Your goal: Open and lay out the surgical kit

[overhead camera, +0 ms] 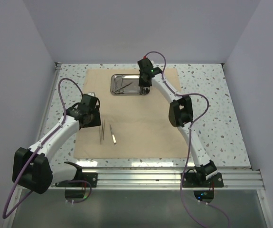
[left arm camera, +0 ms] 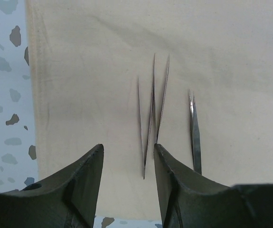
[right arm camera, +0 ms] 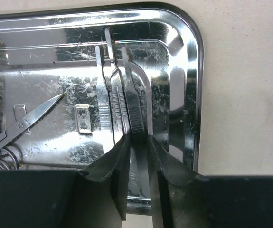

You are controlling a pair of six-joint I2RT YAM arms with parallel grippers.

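In the right wrist view, the metal tray (right arm camera: 199,99) holds three slim scalpel handles side by side: a left one (right arm camera: 102,97), a middle one (right arm camera: 118,97) and a right one (right arm camera: 134,107). My right gripper is low over the tray, its fingertips close together on both sides of the right instrument; whether they touch it I cannot tell. Over the cloth (left arm camera: 84,90), my left gripper stands open and empty. Several thin pointed instruments (left arm camera: 154,95) lie near its right finger, with a pair of tweezers (left arm camera: 196,142) farther right.
Scissors (right arm camera: 22,124) lie in the tray's left part, with ring handles (right arm camera: 10,156) partly cut off by the view. The tray (overhead camera: 111,84) sits at the cloth's back edge. Much of the cloth's middle and right (overhead camera: 150,133) is bare.
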